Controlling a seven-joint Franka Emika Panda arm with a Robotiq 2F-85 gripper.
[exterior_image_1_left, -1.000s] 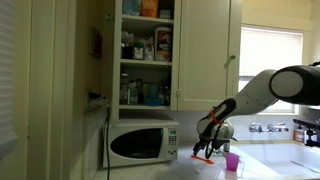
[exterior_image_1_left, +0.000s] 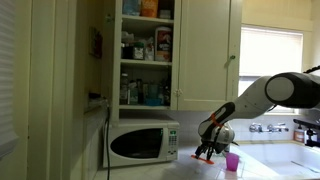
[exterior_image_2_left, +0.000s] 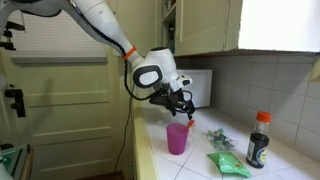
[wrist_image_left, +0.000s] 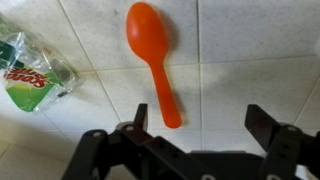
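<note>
An orange spoon (wrist_image_left: 150, 45) lies on the white tiled counter, its bowl at the top of the wrist view and its handle running down toward my fingers. My gripper stands open above the tiles, with the handle end nearer its left finger and nothing held. In the first exterior view the gripper (exterior_image_1_left: 207, 153) hangs just over the counter, right of the microwave, and the spoon (exterior_image_1_left: 201, 158) shows as an orange streak beneath it. From the second exterior view, a pink cup (exterior_image_2_left: 177, 138) stands in front of the gripper (exterior_image_2_left: 181, 110).
A green packet (exterior_image_2_left: 228, 163) and a dark bottle with a red cap (exterior_image_2_left: 259, 140) are on the counter near the cup. The white microwave (exterior_image_1_left: 143, 142) stands to the left. An upper cabinet (exterior_image_1_left: 206, 55) overhangs the counter. Bare tiles surround the spoon's right side.
Over the last second the arm has come down slightly toward the counter and the spoon. The cup and the spoon appear to have stayed in place.
</note>
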